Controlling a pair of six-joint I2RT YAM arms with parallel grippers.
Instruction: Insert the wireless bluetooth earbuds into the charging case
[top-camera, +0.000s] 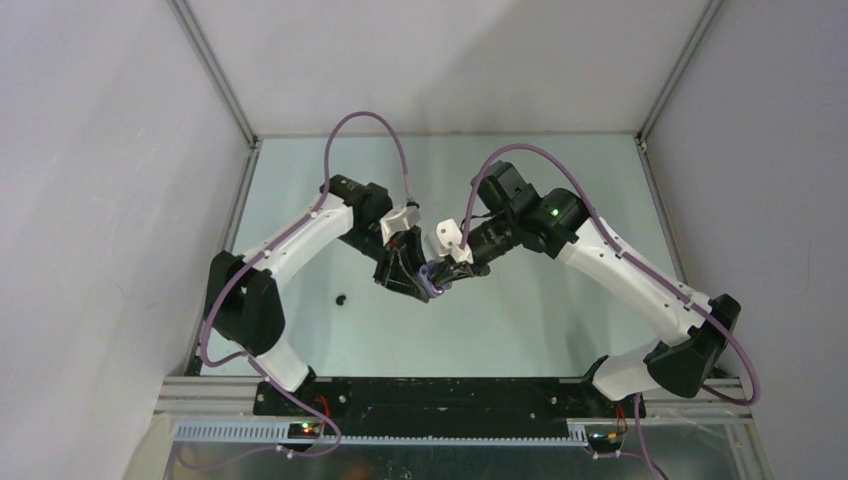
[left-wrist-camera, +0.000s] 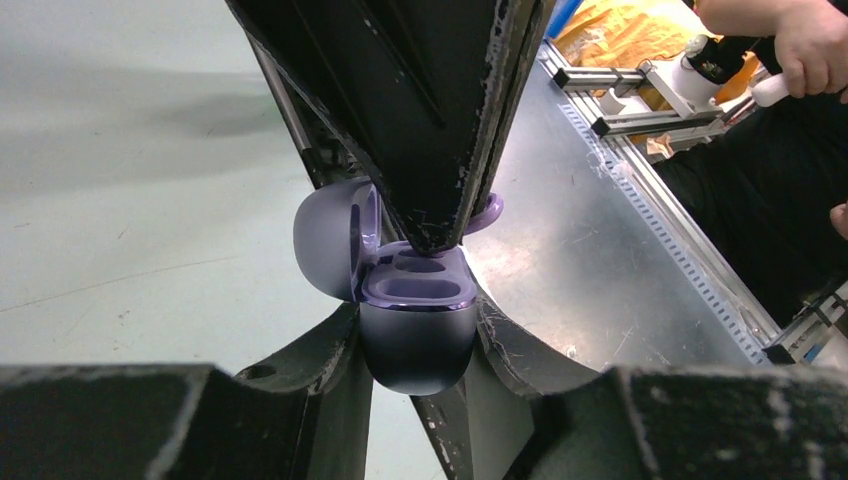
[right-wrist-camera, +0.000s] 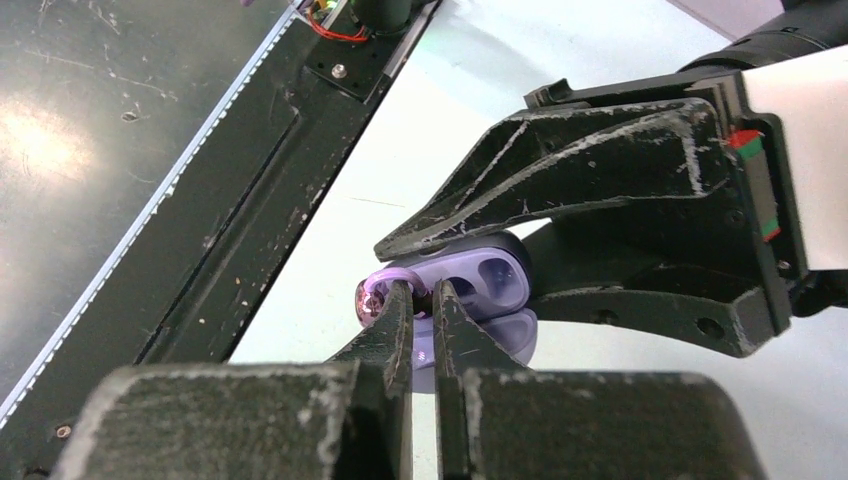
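The purple charging case (left-wrist-camera: 418, 345) is clamped in my left gripper, its lid (left-wrist-camera: 325, 238) standing open and its sockets showing. My right gripper has its tips right at the case (right-wrist-camera: 460, 262), beside the sockets. A narrow gap runs between the right fingers, with something dark near the tips. A shiny purple earbud (right-wrist-camera: 370, 300) with a loop sits at the left fingertip in the right wrist view; the loop (left-wrist-camera: 485, 214) also shows behind the fingers in the left wrist view. Whether the fingers grip the earbud is unclear.
A small dark piece (top-camera: 341, 299) lies alone on the pale table (top-camera: 400, 345), left of centre. The table around the raised grippers is otherwise clear. A black rail (top-camera: 440, 407) runs along the front edge, with a person's hand beyond it.
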